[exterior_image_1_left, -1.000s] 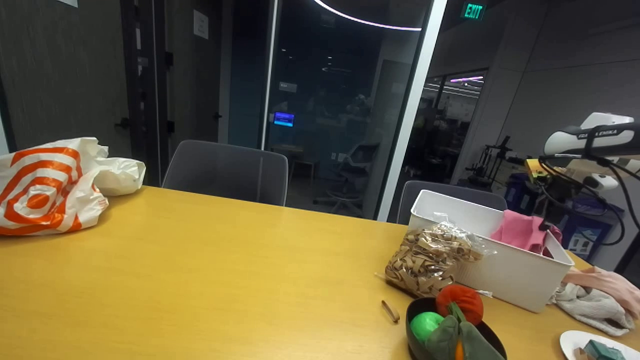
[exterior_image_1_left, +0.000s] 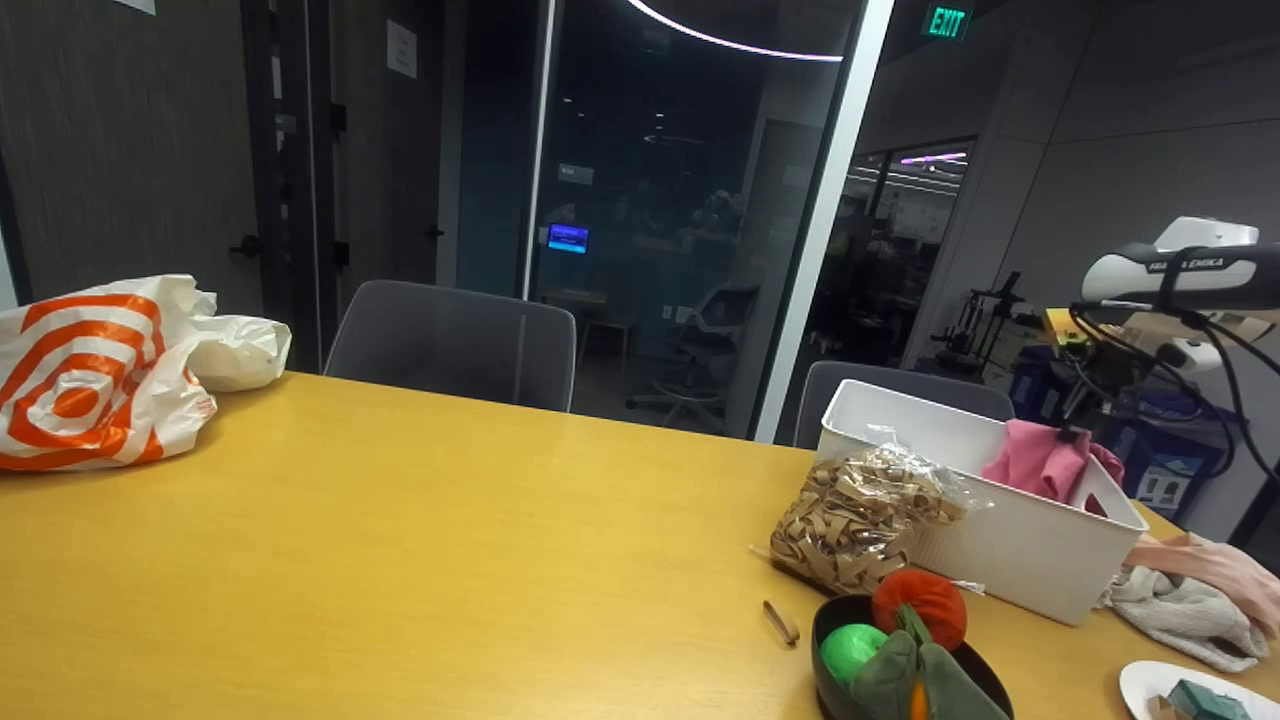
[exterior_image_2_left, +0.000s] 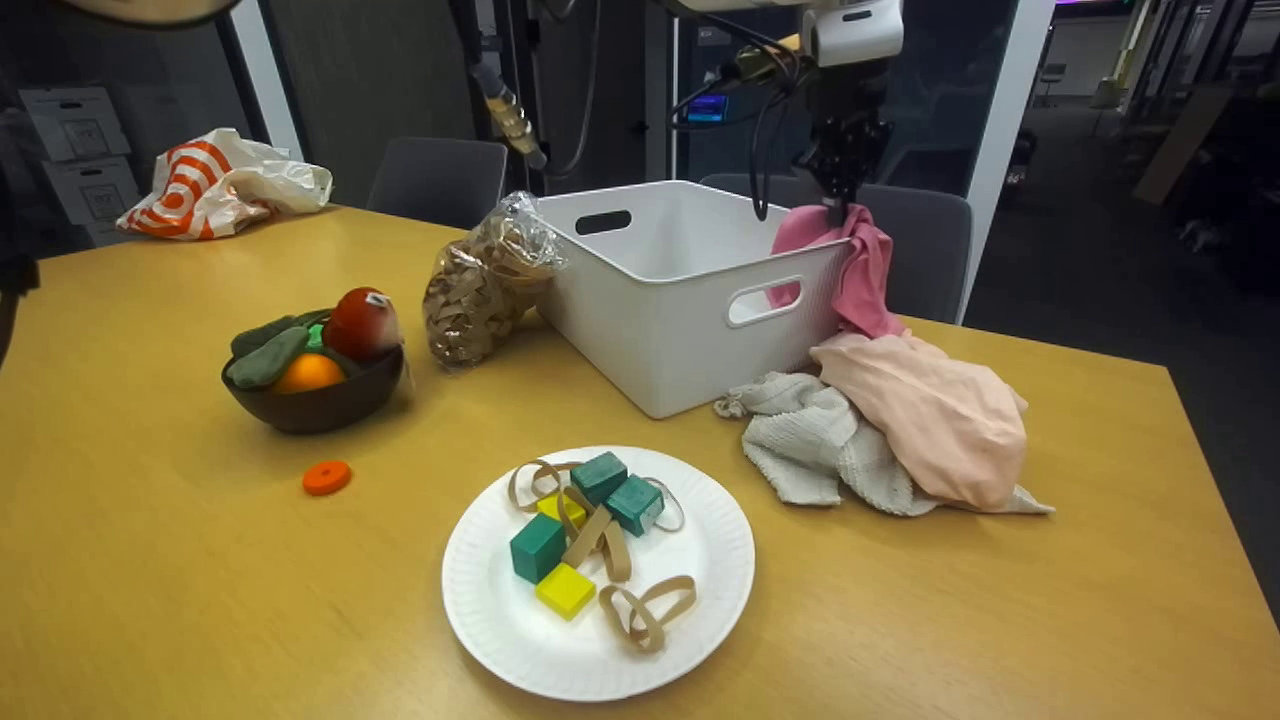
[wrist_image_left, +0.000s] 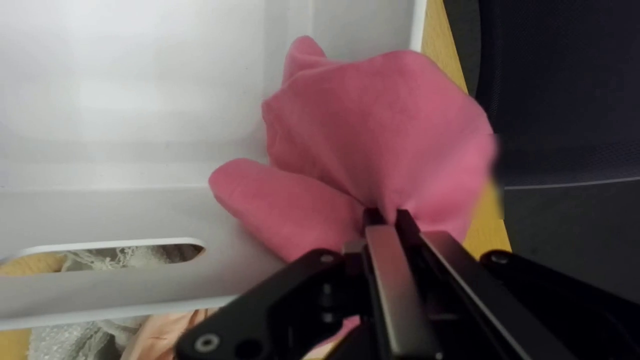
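A pink cloth (wrist_image_left: 372, 120) is pinched between the fingertips of my gripper, which is shut on it. In the second exterior view the cloth (exterior_image_2_left: 866, 270) drapes over the end wall of the white bin (exterior_image_2_left: 672, 348). Part of it lies inside, and part hangs outside toward the table. My gripper (exterior_image_2_left: 836, 214) is just above the bin's rim at its right corner. The first exterior view also shows the pink cloth (exterior_image_1_left: 1034, 460) in the near end of the bin (exterior_image_1_left: 1014, 552). Some lower folds are hidden behind the bin wall.
Peach cloth (exterior_image_2_left: 930, 414) and grey cloth (exterior_image_2_left: 804, 438) lie beside the bin. A clear bag of brown strips (exterior_image_2_left: 480, 288) leans against it. A paper plate (exterior_image_2_left: 480, 600) with blocks and bands, and a dark bowl (exterior_image_2_left: 312, 408) of toy produce, stand nearer. The table's left part is clear except for a white-and-orange bag.
In the first exterior view, the arm and gripper have shifted slightly left and the gripper sits a bit higher. The cloth's gripped part has only just been pinched.
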